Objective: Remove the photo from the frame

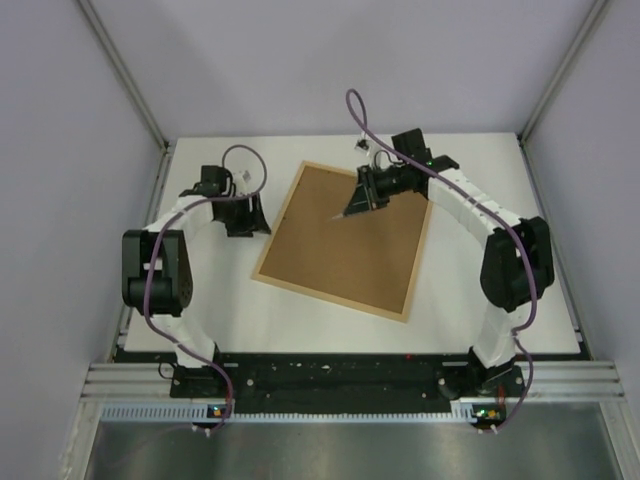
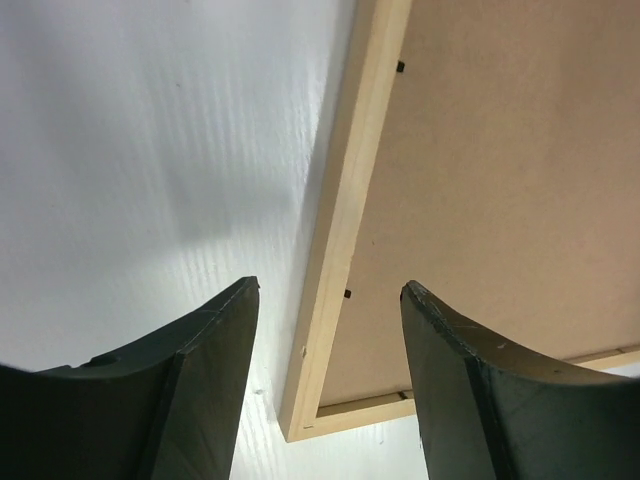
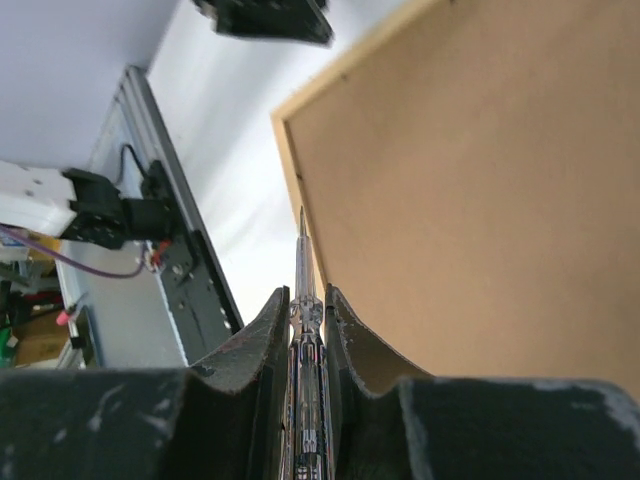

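Observation:
The wooden frame (image 1: 356, 312) lies on the white table with its brown backing board (image 1: 340, 260) facing up; small dark tabs show along its inner edge in the left wrist view. My left gripper (image 1: 247, 224) stands open above the frame's left border (image 2: 340, 230), nothing between its fingers. My right gripper (image 1: 360, 200) is over the upper right part of the board, shut on a thin metal pointed tool (image 3: 304, 260), which juts out beyond the fingertips. No photo is visible.
The white table (image 1: 480, 170) is clear around the frame, with about equal room at the left and right. Walls border it at the left, right and back; a dark rail with the arm bases runs along the front edge.

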